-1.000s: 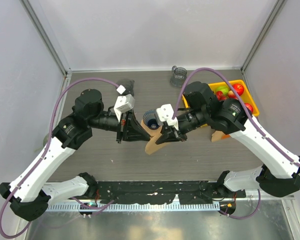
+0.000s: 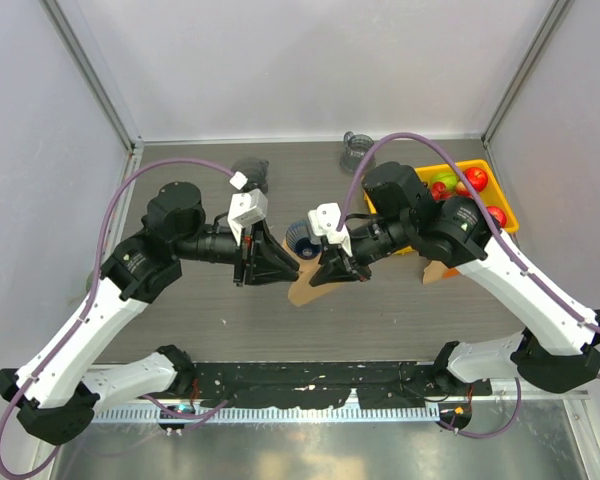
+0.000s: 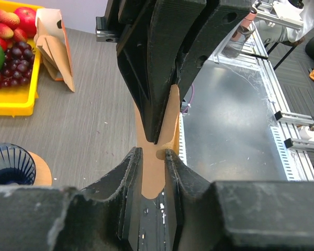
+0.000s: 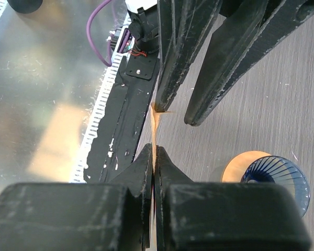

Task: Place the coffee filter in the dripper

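Observation:
A tan paper coffee filter (image 2: 308,293) hangs between my two grippers at the table's centre. My right gripper (image 2: 322,270) is shut on it; in the right wrist view the paper runs edge-on into its fingertips. My left gripper is at the filter's edge, its fingertips slightly apart with paper at them; whether they grip it is unclear. In the left wrist view the paper's top edge curls. The blue ribbed dripper (image 4: 290,183) sits on a tan round base (image 4: 239,164) behind the filter.
A yellow crate of fruit (image 3: 15,104) with a cardboard packet (image 3: 57,57) beside it stands at the right. A glass jug (image 2: 357,152) and a dark kettle (image 2: 250,172) stand at the back. Table space is clear at both sides of the front.
Both grippers have shifted very slightly around the filter, the right one a little leftward; otherwise the scene looks the same.

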